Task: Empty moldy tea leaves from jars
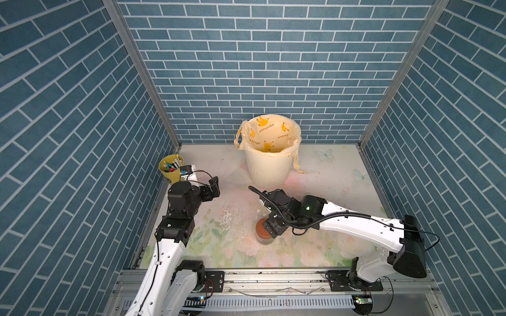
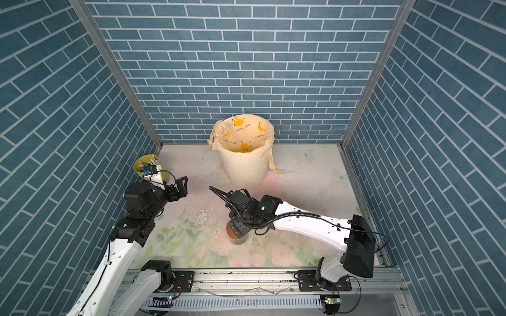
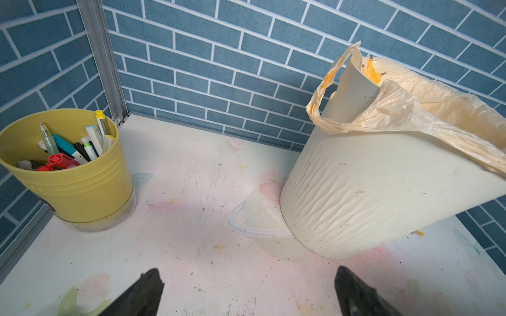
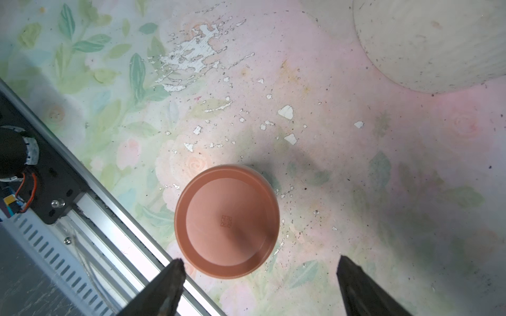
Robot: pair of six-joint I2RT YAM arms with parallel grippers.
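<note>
A jar with an orange-brown lid (image 4: 226, 221) stands upright near the table's front edge; its contents are hidden under the lid. Over its right side hovers my right gripper, open, with the lid visible between and beyond its fingers and no contact showing. A white bin (image 1: 267, 168) lined with a cream bag printed with bananas stands at the back middle, its mouth open upward. On the left, well away from the jar, my left gripper is open and empty, facing the back wall. No tea leaves are visible.
A yellow cup (image 3: 84, 184) of pens and markers stands in the back left corner. White worn patches (image 4: 192, 55) mark the tabletop left of the jar. Bare table lies between cup and bin and across the right side.
</note>
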